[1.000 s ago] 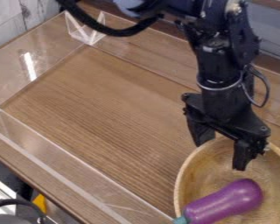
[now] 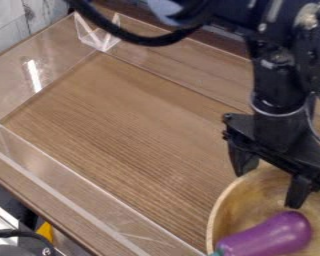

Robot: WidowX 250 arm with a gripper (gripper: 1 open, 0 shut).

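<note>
The black gripper (image 2: 272, 167) hangs at the right over a tan bowl, its two fingers apart with nothing seen between them. Below it a purple eggplant-like object (image 2: 267, 236) with a teal end lies in the bowl (image 2: 227, 205), partly cut off by the bottom edge.
The wooden table (image 2: 109, 125) is bare across the left and middle. Clear plastic corner pieces stand along its left and back edges. Dark cables lie at the lower left beyond the table's edge.
The gripper has shifted slightly right, with the arm turning a little. The purple object and bowl appear slightly shifted.
</note>
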